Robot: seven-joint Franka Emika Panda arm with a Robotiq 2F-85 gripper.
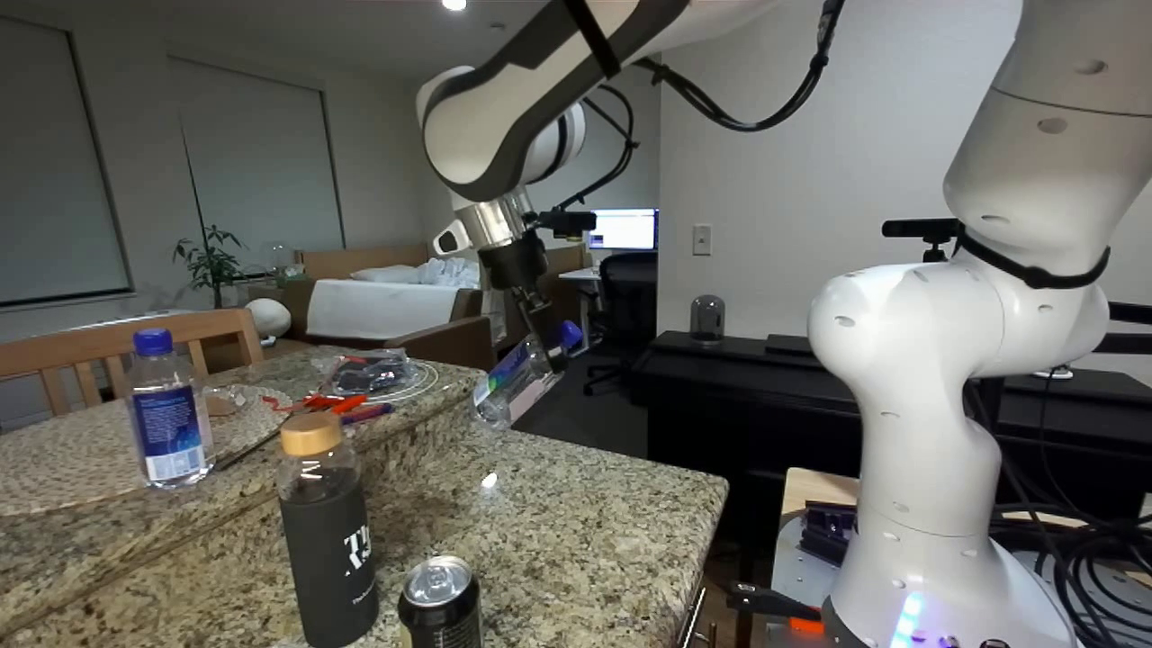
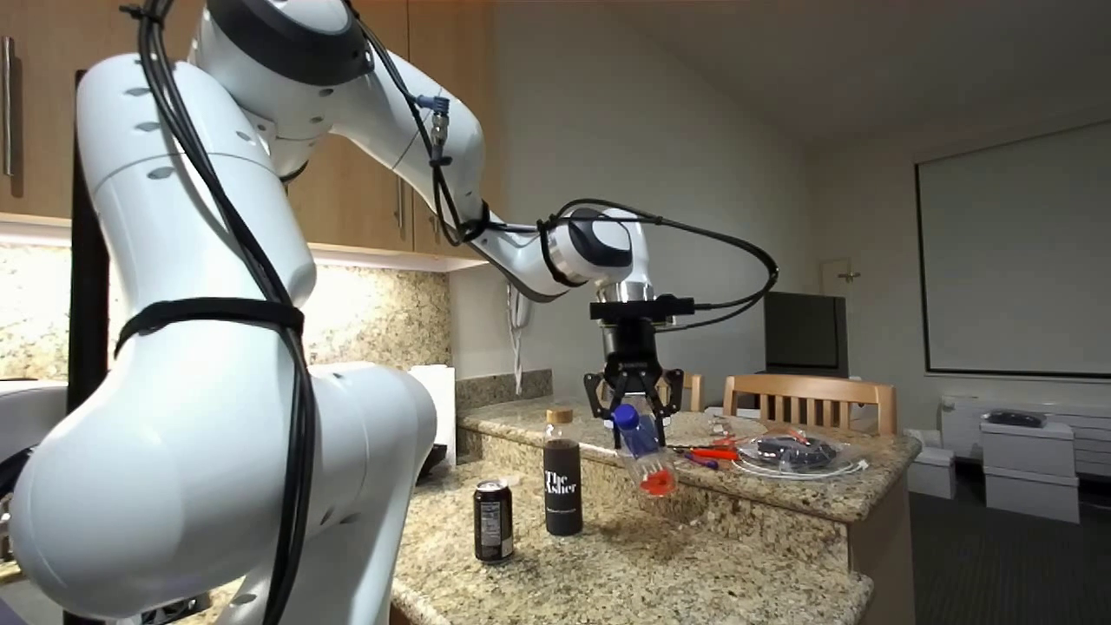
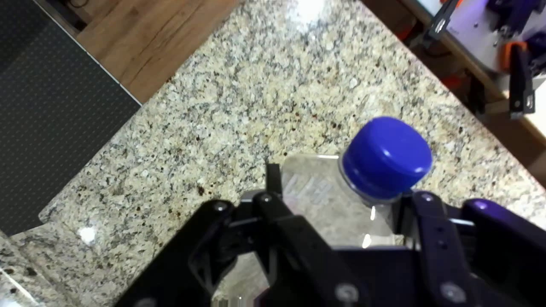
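A clear plastic bottle with a blue cap (image 3: 387,158) is held in the air, tilted, with my gripper shut around it near the cap end. In exterior view 1 the bottle (image 1: 512,387) slants down to the left from its cap, over the far part of the lower granite counter. My gripper (image 1: 548,351) grips it from above. Exterior view 2 shows the same bottle (image 2: 647,457) hanging below the gripper, cap toward that camera and base lower. Its lower body is mostly hidden by the fingers in the wrist view.
On the lower counter (image 1: 583,497) stand a dark bottle with a wooden lid (image 1: 327,540) and a black can (image 1: 440,605). A second blue-capped bottle (image 1: 169,416) is upright on the raised ledge, near bagged cables (image 1: 373,373) and red tools (image 1: 348,404). Much of the lower counter is bare.
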